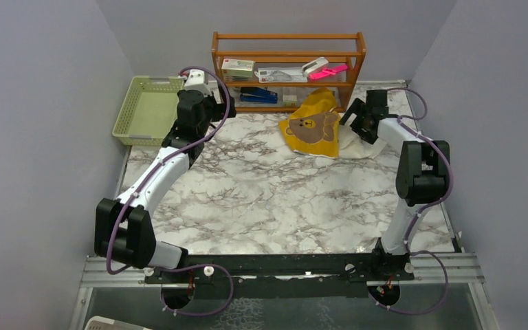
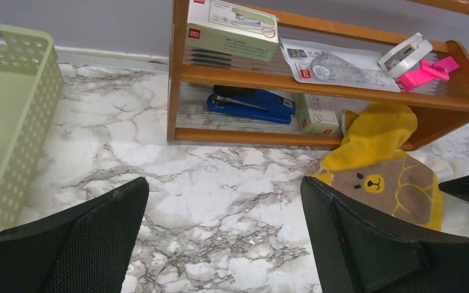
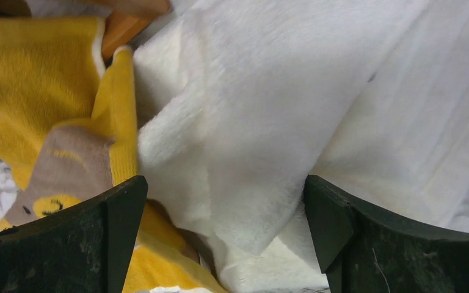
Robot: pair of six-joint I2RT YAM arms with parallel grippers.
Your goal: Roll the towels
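Note:
A yellow towel with a brown bear (image 1: 309, 128) lies crumpled against the rack, its upper end reaching onto the lower shelf. Beside it on the right is a white towel (image 1: 361, 145), loosely folded. In the right wrist view the white towel (image 3: 262, 122) fills the space between the fingers, and the yellow towel (image 3: 73, 146) shows at the left. My right gripper (image 1: 354, 124) is open over the white towel; whether its fingers touch the cloth I cannot tell. The left gripper is open and empty, facing the rack, well left of both towels.
A wooden rack (image 1: 289, 56) holding boxes, a blue stapler (image 2: 253, 107) and a pink item (image 2: 427, 73) stands at the back. On the far left sits a green basket (image 1: 117, 126). The marble table (image 1: 261, 199) is clear in its middle and front.

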